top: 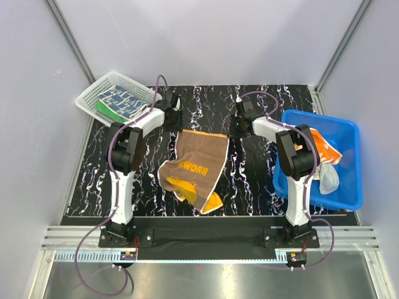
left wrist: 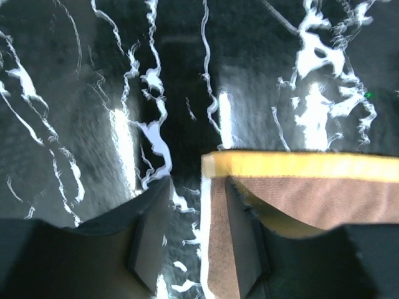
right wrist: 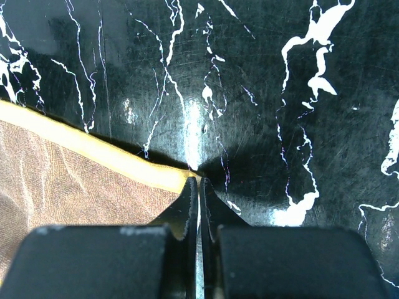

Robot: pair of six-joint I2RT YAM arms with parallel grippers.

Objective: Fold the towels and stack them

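Note:
A brown towel (top: 199, 156) with yellow lettering and a yellow top edge lies on the black marbled table, its lower part rumpled and turned over. My left gripper stands part open over the towel's top-left corner, one finger over the cloth. My right gripper is shut at the top-right corner, the hem reaching its fingertips; how much cloth is between them is hard to tell. Folded blue patterned and green towels (top: 118, 99) lie in the white basket at top left.
A blue bin (top: 343, 187) on the right holds an orange towel (top: 325, 146) and a pale cloth. The white basket (top: 93, 93) sits at the back left. Bare table shows between the grippers at the back and right of the brown towel.

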